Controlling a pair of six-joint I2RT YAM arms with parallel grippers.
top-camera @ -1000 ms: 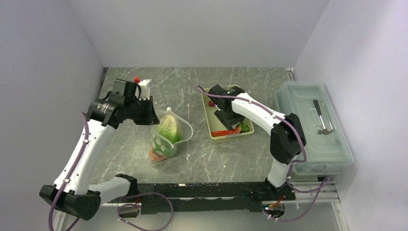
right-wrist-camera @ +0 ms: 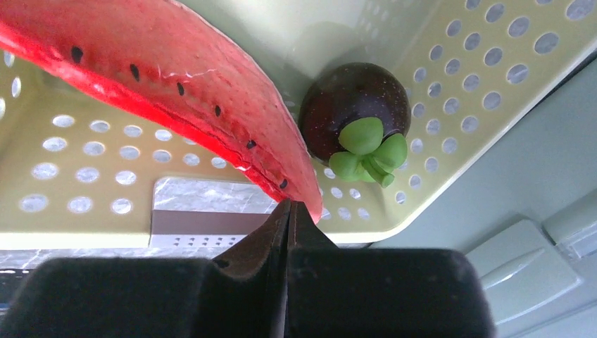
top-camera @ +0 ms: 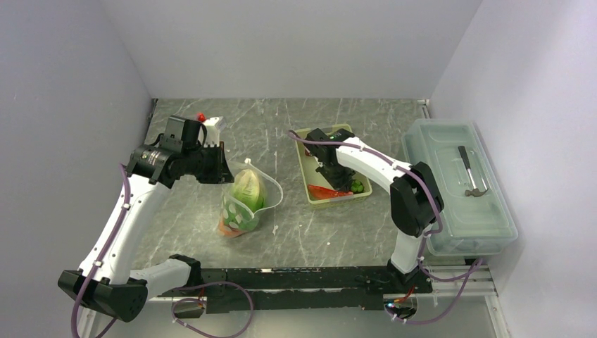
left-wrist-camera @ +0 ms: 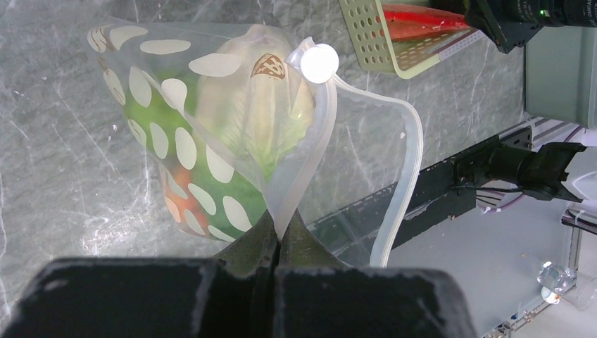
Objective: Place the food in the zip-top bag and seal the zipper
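The zip top bag (top-camera: pixel 243 201) stands open on the counter, holding a cabbage (left-wrist-camera: pixel 253 120) and an orange item low down. My left gripper is shut on the bag's edge by its zipper strip (left-wrist-camera: pixel 310 155). My right gripper is shut inside the yellow basket (top-camera: pixel 310 169), its tips at the end of a red watermelon slice (right-wrist-camera: pixel 197 91), with nothing visible between them. A dark purple mangosteen (right-wrist-camera: pixel 345 98) with green leaves lies beside the slice.
A lidded plastic bin (top-camera: pixel 457 218) with a hammer (top-camera: pixel 468 169) on it stands at the right. The counter (top-camera: pixel 274 120) is clear behind the bag and in front of the basket. Walls enclose the back and sides.
My right gripper and arm have shifted slightly within the basket, lower in the top view. The left arm and bag show no visible change.
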